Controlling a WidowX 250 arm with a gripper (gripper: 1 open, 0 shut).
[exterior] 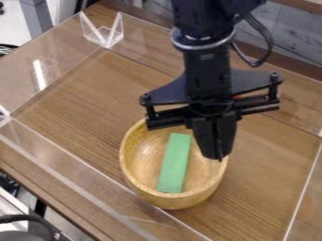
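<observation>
My gripper (219,141) is a large black body hanging from the top centre, its lower end over the back right of a light wooden bowl (141,168). Its fingers are shut, with nothing visible between them. A green block (174,165) lies inside the bowl, to the left of the gripper's tip and apart from it in the image. The bowl's back is partly hidden by the gripper.
The wooden table (56,113) is bare at left and right of the bowl. A clear plastic piece (104,28) stands at the back left. Dark cables show at the bottom left.
</observation>
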